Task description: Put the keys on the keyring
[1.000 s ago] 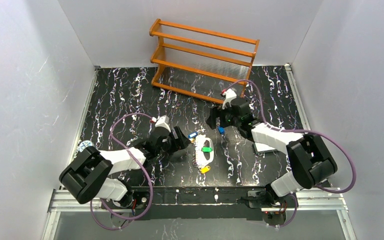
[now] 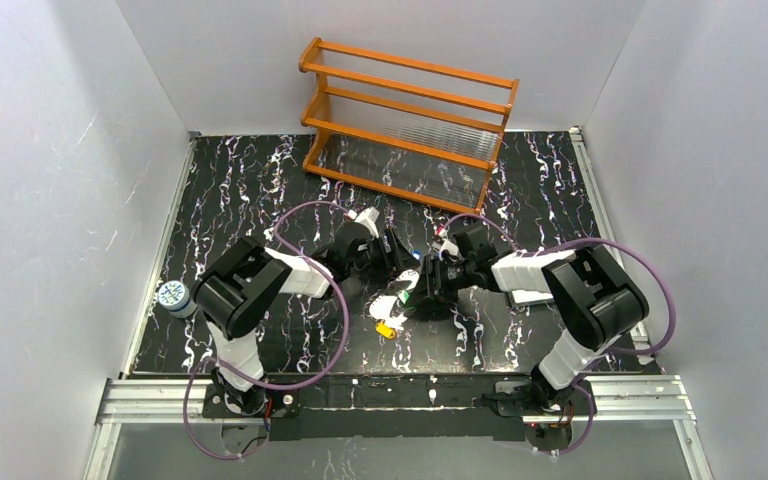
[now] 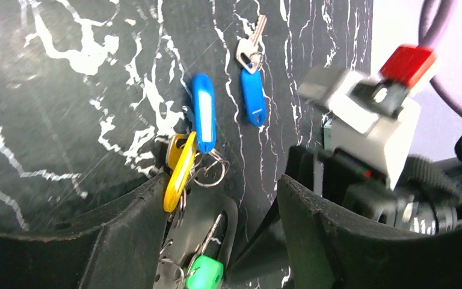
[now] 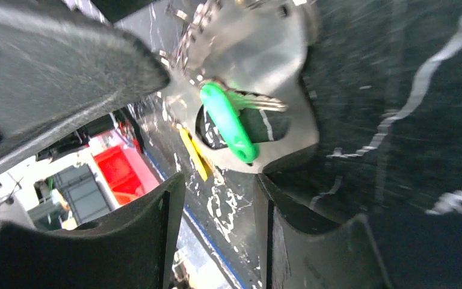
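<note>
The silver keyring plate (image 4: 298, 135) has a row of coiled rings along one side and a dark opening. A green tag (image 4: 231, 123) with a key lies across that opening. In the left wrist view a blue tag (image 3: 204, 111) and a yellow tag (image 3: 180, 171) cluster at the rings; another blue tag (image 3: 252, 96) with its key lies apart on the table. Above the ringed end my left gripper stands open with a wide gap. My right gripper is part open, one fingertip (image 4: 261, 180) at the plate's edge; contact is unclear.
Both grippers are close together at the table's centre. An orange-framed rack (image 2: 400, 190) stands at the back, a white round container (image 2: 175, 297) at the far left, and a white object partly hidden beneath the right arm. The back-left table is clear.
My left gripper moved right, while the right one came left and towards the front, closing the distance between them. The plate, with its tags, shifted left and turned.
</note>
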